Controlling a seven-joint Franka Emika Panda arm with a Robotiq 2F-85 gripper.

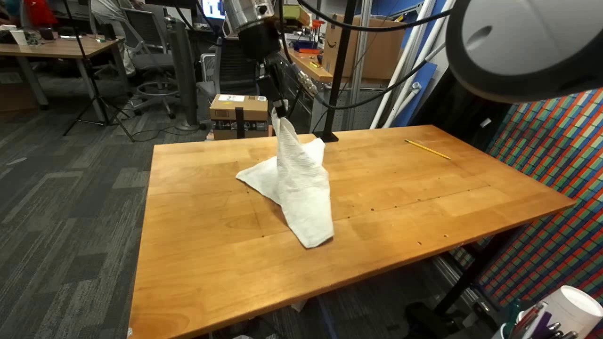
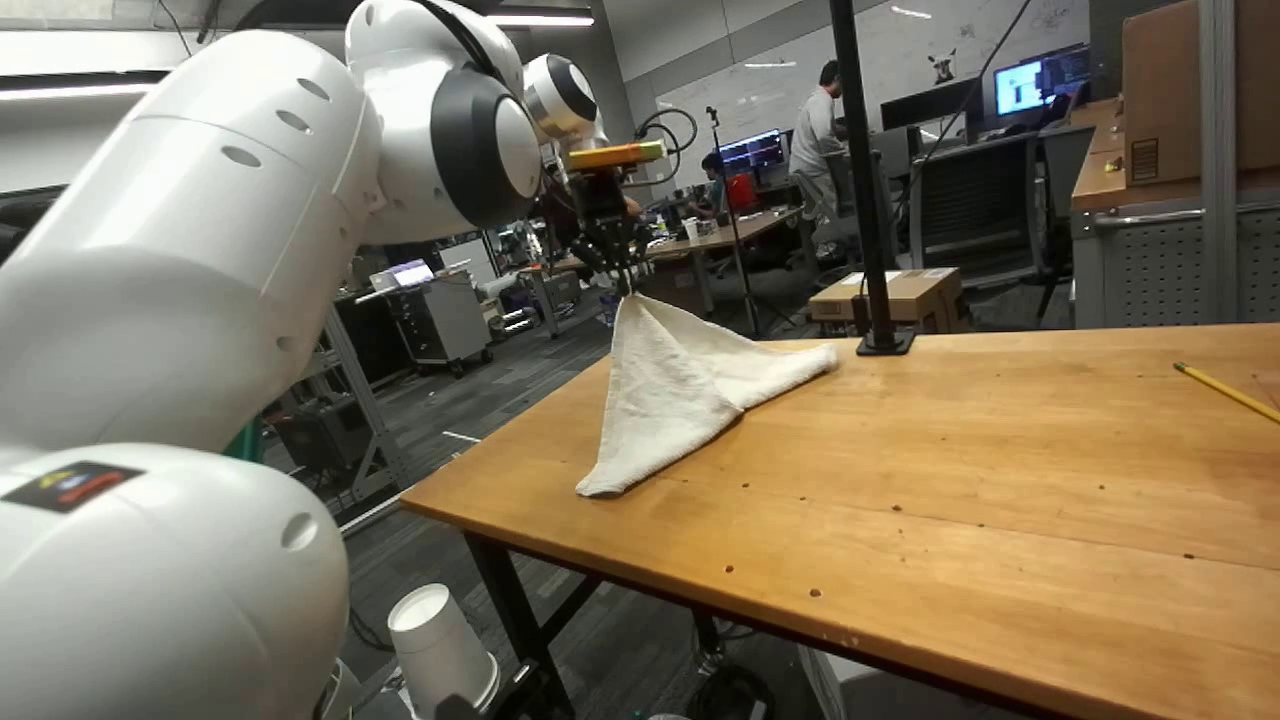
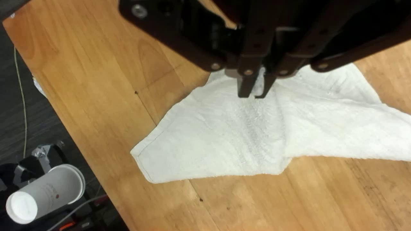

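A white cloth (image 1: pixel 305 186) is pinched at its upper part by my gripper (image 1: pixel 281 110), which is shut on it above the wooden table. From the raised point the cloth drapes down like a tent, its lower edges resting on the tabletop. In the second exterior view, the cloth (image 2: pixel 672 390) hangs beneath the gripper (image 2: pixel 627 286) close to the table's edge. Seen from the wrist, a little fabric shows between the narrow fingertips of the gripper, and the cloth (image 3: pixel 215 134) spreads out below; the dark linkage covers its far part.
On the table (image 1: pixel 215 271) a yellow pencil (image 1: pixel 427 149) lies at the far right. A black pole (image 2: pixel 870 180) rises from the back edge. White cups (image 3: pixel 46 194) stand off the table's side. The table is otherwise clear.
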